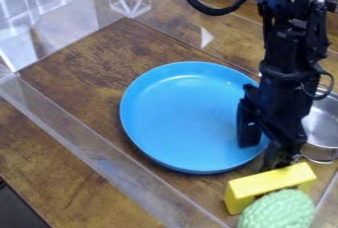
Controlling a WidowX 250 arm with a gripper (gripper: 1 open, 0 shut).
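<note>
The black gripper (264,133) hangs low at the right edge of a blue plate (179,114), its dark fingers pointing down over the plate's rim and the gap beside it. It appears open, though the fingertips are dark and hard to make out; nothing shows clearly between them. Just below it lie a yellow block (264,185) and a pale green textured object (275,214). A metal bowl (321,126) sits to the right, partly behind the gripper.
A clear plastic barrier runs along the left and back of the wooden table (79,54). The table is bare to the left of the plate. A patterned cloth (40,5) is at the back left.
</note>
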